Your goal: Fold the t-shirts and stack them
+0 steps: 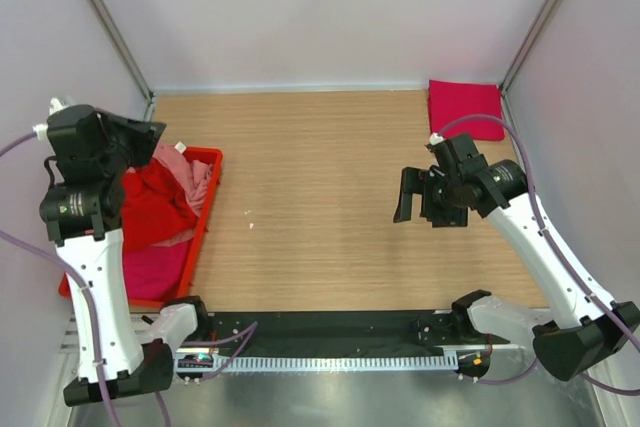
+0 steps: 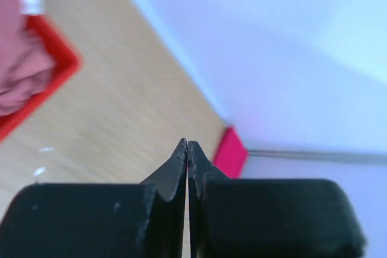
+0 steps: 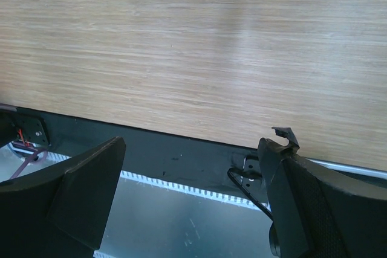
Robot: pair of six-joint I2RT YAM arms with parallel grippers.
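Crumpled in the orange-red bin (image 1: 207,205) at the left are a red T-shirt (image 1: 155,209), a pink one (image 1: 190,182) and a magenta one (image 1: 150,272). My left gripper (image 1: 160,132) is raised over the bin's far part, its fingertips together and empty in the left wrist view; the red shirt lies below, outside its fingers. A folded crimson shirt (image 1: 465,110) lies flat at the table's far right corner. Over the right of the table, my right gripper (image 1: 400,219) is open, with only table and front rail showing between its fingers in the right wrist view.
The wooden table (image 1: 310,187) is bare through the middle apart from tiny white scraps (image 1: 251,225). Pale walls close in the back and both sides. A dark rail (image 1: 320,327) runs along the front edge.
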